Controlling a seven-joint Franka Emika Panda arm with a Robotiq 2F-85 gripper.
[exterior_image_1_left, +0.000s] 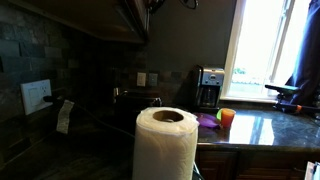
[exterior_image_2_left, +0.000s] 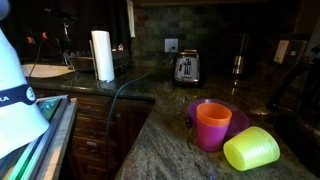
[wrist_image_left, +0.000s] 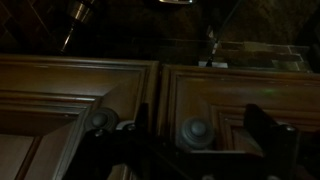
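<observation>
In the wrist view my gripper stands open, its dark fingers apart and nothing visible between them. Beyond it are wooden cabinet doors, with a round knob (wrist_image_left: 197, 132) in line with the gap and another knob (wrist_image_left: 102, 120) to the left. The view is dark, so the distance to the doors is hard to judge. A white part of my arm (exterior_image_2_left: 18, 105) shows at the left edge of exterior view 2; the fingers are outside that view.
An orange cup (exterior_image_2_left: 212, 125) sits at a purple bowl (exterior_image_2_left: 237, 120), beside a yellow-green cup (exterior_image_2_left: 252, 149) lying on its side. Behind them is a toaster (exterior_image_2_left: 187, 68). A paper towel roll (exterior_image_1_left: 165, 148) fills the front of exterior view 1; a coffee maker (exterior_image_1_left: 209, 88) stands farther back.
</observation>
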